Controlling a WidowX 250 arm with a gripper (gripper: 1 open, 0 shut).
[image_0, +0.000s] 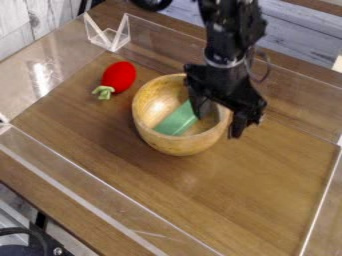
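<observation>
My black gripper (217, 108) hangs down over the right side of a wooden bowl (179, 141), its fingers low at the bowl's rim and inside it. A green block (177, 121) lies in the bowl, partly hidden behind the gripper. Whether the fingers touch the block, or how far apart they stand, I cannot tell for sure.
A red plush vegetable (118, 76) with a green top lies to the left of the bowl. A clear wire-like holder (108, 34) stands at the back left. The table's front and right are bare, with clear edging along the sides.
</observation>
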